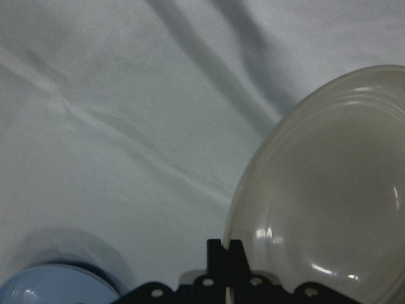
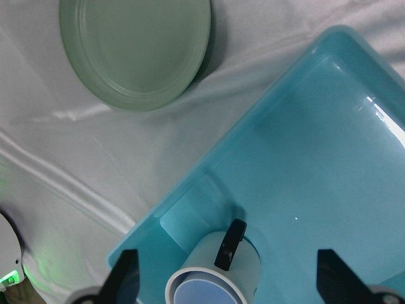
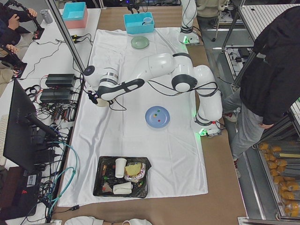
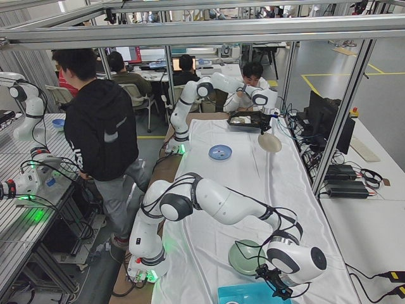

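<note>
My left gripper is shut on the near rim of a cream plate (image 1: 329, 177), which in the camera right view (image 4: 269, 143) shows at the table's far right side. A blue plate (image 3: 157, 116) with small coloured items lies nearby. My right gripper stands open above a teal bin (image 2: 304, 158), over a white mug (image 2: 234, 272) with a black handle and a blue cup inside it. A green plate (image 2: 135, 47) lies beside the bin.
A black tray (image 3: 108, 187) with cups, a foil bowl and wrappers sits at one table end. The white cloth between has free room. A monitor and cables line one side; a person stands on the other.
</note>
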